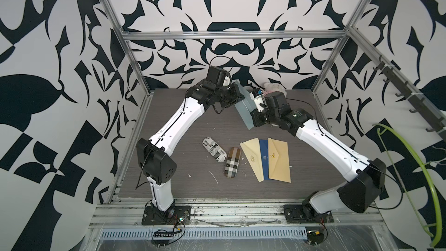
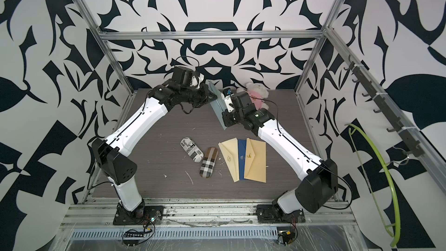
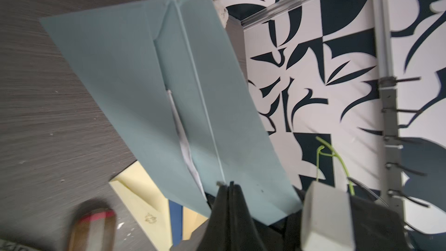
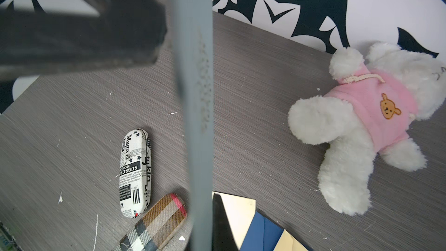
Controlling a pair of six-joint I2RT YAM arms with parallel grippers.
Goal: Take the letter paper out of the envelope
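Observation:
A pale blue-grey envelope (image 1: 244, 111) (image 2: 218, 111) is held upright by my right gripper above the table. In the left wrist view its face (image 3: 106, 69) shows a long slit with a strip of white paper (image 3: 183, 146) inside. My left gripper is at the envelope's near side; its fingertips look close together, and whether they grip anything is unclear. My right gripper (image 1: 256, 117) is shut on the envelope, which appears edge-on (image 4: 197, 88) in the right wrist view, hiding most of the fingers.
Cream (image 1: 250, 155), blue (image 1: 263, 158) and tan (image 1: 280, 167) envelopes lie at front right. Two glasses cases (image 1: 213, 148) (image 1: 232, 162) lie left of them. A white teddy bear (image 4: 343, 167) in pink lies at the back. The table's left part is clear.

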